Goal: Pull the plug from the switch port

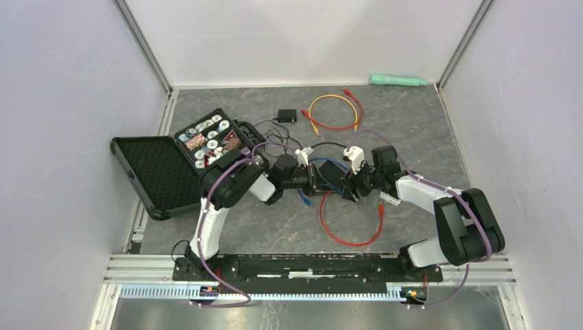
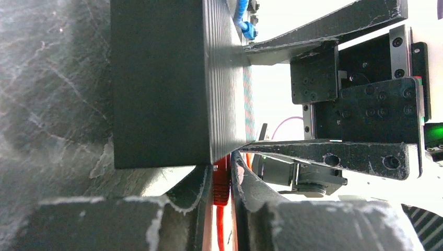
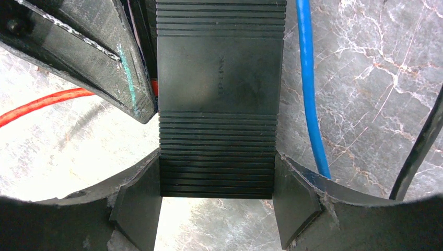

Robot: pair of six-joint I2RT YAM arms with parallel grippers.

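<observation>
The black ribbed switch (image 3: 219, 73) is clamped by its sides in my right gripper. It looks lifted off the table in the left wrist view, where its plain face (image 2: 159, 83) fills the upper middle. A red plug (image 2: 221, 180) sits at the switch's lower corner, and my left gripper is shut on it, one finger on each side. Its red cable (image 2: 220, 227) hangs down behind. Whether the plug is fully seated in the port is hidden by the switch's edge. One left finger (image 3: 123, 78) almost touches the switch in the right wrist view.
A blue cable (image 3: 309, 83) and a black cable (image 3: 422, 146) run close beside the switch. The red cable (image 1: 350, 245) loops over the front table. An open case (image 1: 155, 175) lies left; loose cables (image 1: 333, 96) and a green flashlight (image 1: 399, 80) lie at the back.
</observation>
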